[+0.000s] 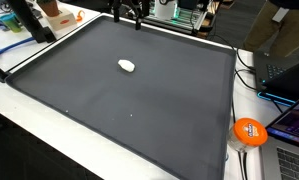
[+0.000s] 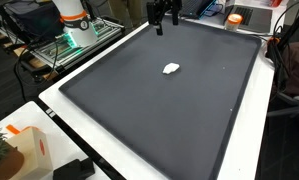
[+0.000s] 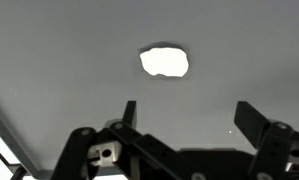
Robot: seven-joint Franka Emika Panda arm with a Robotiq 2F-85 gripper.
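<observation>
A small white object (image 1: 126,66) lies on the dark grey board (image 1: 139,110), nearer the robot's end. In the wrist view the white object (image 3: 165,61) shows as a flat, rounded blob, ahead of the fingers and apart from them. My gripper is open, its two dark fingers wide apart with only bare board between them. From the second exterior view, the gripper (image 2: 171,27) hangs above the board, behind the white object (image 2: 171,69).
An orange-lidded container (image 1: 249,132) stands beside the board, with a laptop (image 1: 284,130) past it. A potted plant (image 2: 3,155) stands at another side. Most of the board is bare.
</observation>
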